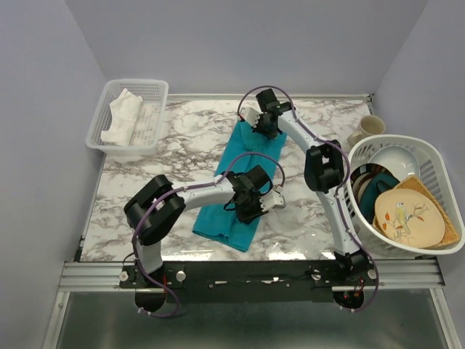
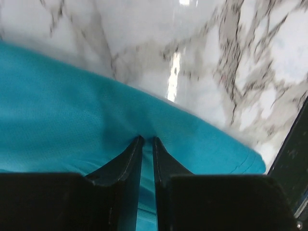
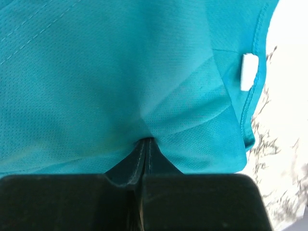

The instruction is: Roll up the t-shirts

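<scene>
A teal t-shirt (image 1: 231, 227), folded into a long strip, lies slantwise on the marble table from near centre to the back. Over its near part is my left gripper (image 1: 248, 219); in the left wrist view its fingertips stand slightly apart against the cloth (image 2: 62, 110), with a narrow gap between them. At the far end my right gripper (image 1: 267, 134) presses down on the fabric. In the right wrist view its fingers are shut, tips against the teal cloth (image 3: 106, 82); whether any fabric is pinched cannot be seen. A white tag (image 3: 249, 72) shows near the shirt's edge.
A white basket (image 1: 92, 129) with a white cloth (image 1: 125, 116) stands back left. At the right is a larger white basket (image 1: 456, 200) holding plates and dishes, with a beige cup (image 1: 369, 126) behind it. Bare marble (image 1: 131, 196) lies left of the shirt.
</scene>
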